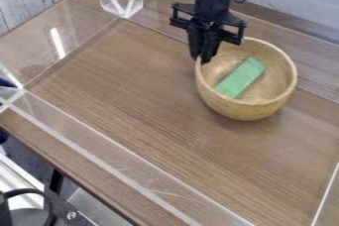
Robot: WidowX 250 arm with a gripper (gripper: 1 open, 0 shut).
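Observation:
My black gripper (204,44) is at the top centre, shut on the far-left rim of a round wooden bowl (276,101), its fingertips at the rim. A flat green rectangular object (241,78) lies inside the bowl at a slant.
The wooden table (119,111) has wide clear room to the left and in front. Clear triangular guides (121,2) stand at the back left. A wall runs along the back, and black cables (27,210) lie at the bottom-left corner.

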